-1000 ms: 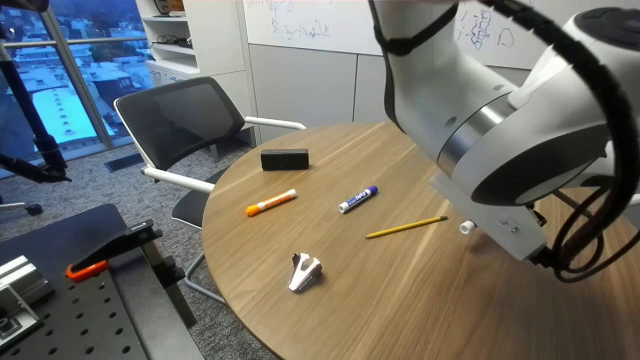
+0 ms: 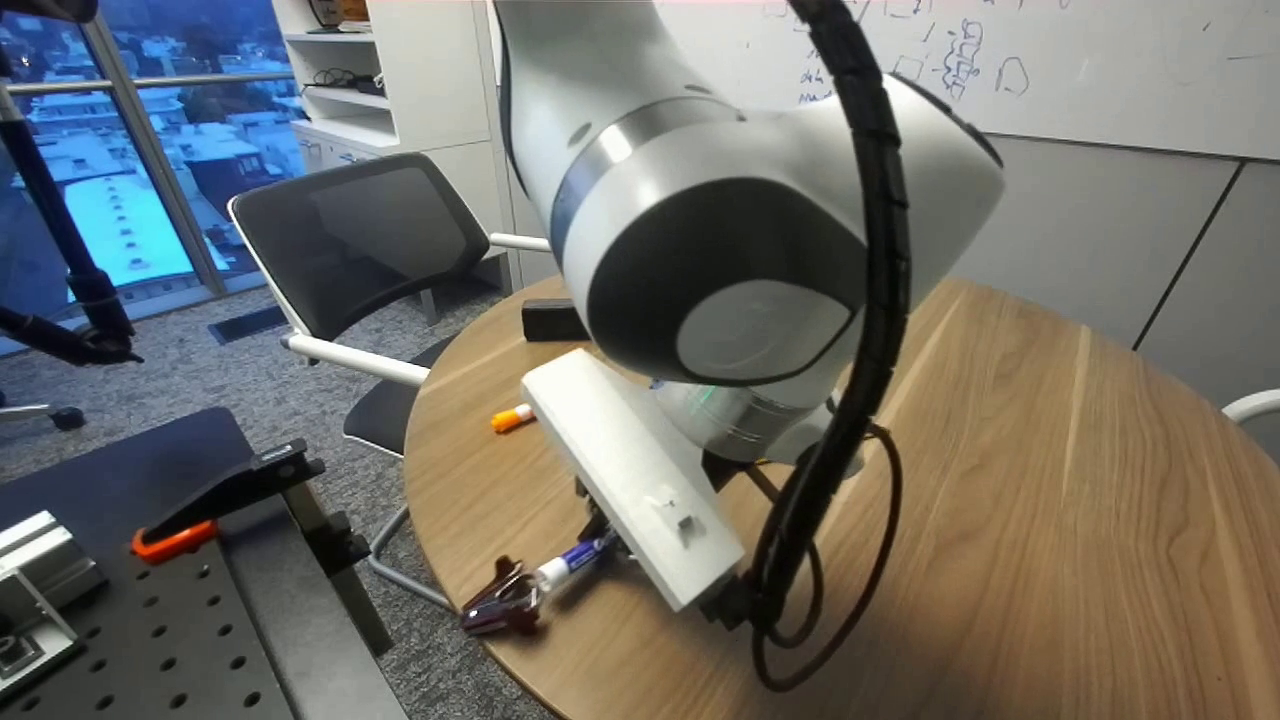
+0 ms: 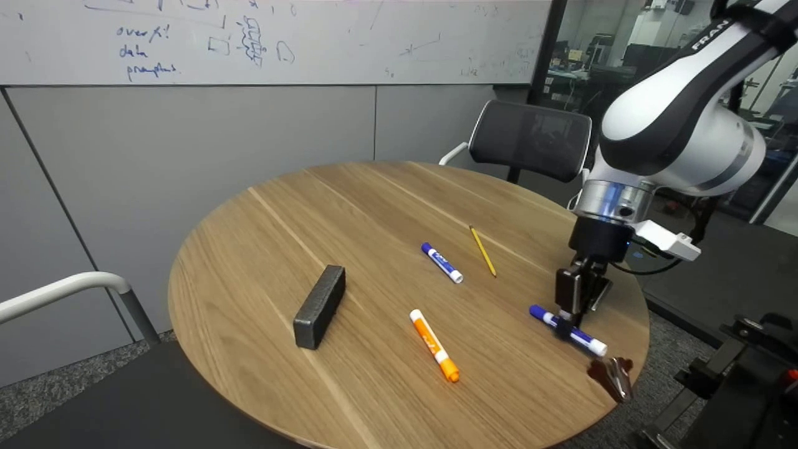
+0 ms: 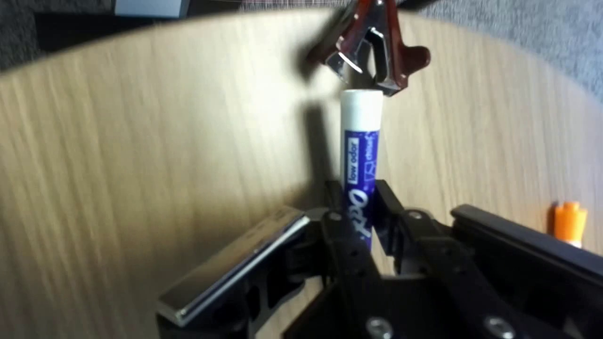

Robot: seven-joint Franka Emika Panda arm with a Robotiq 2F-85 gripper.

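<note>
A blue marker (image 4: 359,158) with a white end is clasped between the fingertips of my gripper, which is shut on it. Its white end points at a dark red and silver staple remover (image 4: 384,56), close to or touching its fingers; I cannot tell which. In exterior view 2 the same staple remover (image 3: 615,378) sits right at the table's edge and seems to overhang it. My gripper (image 3: 566,323) is low over the table, the blue cap of the held marker out on its far side. The marker's shadow falls beside it in the wrist view.
A second blue marker (image 3: 442,262), a yellow pencil (image 3: 483,251), an orange marker (image 3: 434,344) and a black block (image 3: 320,307) lie on the round table (image 3: 247,299). The table's far left side is bare. Past its edge stands a dark bench (image 2: 228,444).
The arm has swung left across the table in exterior view 1, carrying the marker. The staple remover has shifted toward the near-left edge and turned. The arm now hides the pencil and second blue marker there.
</note>
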